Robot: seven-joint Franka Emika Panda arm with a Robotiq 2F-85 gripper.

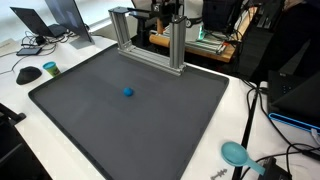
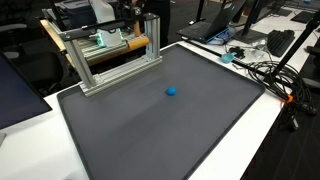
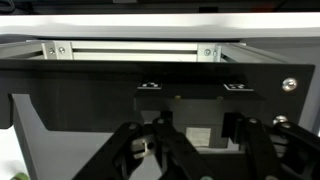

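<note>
My gripper shows at the bottom of the wrist view, its dark fingers apart. A grey gap lies between them, and I see nothing held. Just beyond the fingertips, a black panel [image 3: 90, 85] crosses the view, with a dark block-like piece [image 3: 196, 92] at its middle. A small blue object [image 1: 128, 92] sits on the dark grey mat [image 1: 100, 125], well away from the metal frame [image 1: 150, 60]. The same blue object [image 2: 171, 91] is in exterior view 2. In the exterior views the gripper is hard to make out among the dark parts around the frame.
The frame [image 2: 120, 75] stands at the mat's edge. A green-blue cup [image 1: 51, 69], a black item [image 1: 29, 75] and a laptop [image 1: 36, 42] are off to the side. A teal round object [image 1: 238, 155] lies near the cables. Most of the mat is bare.
</note>
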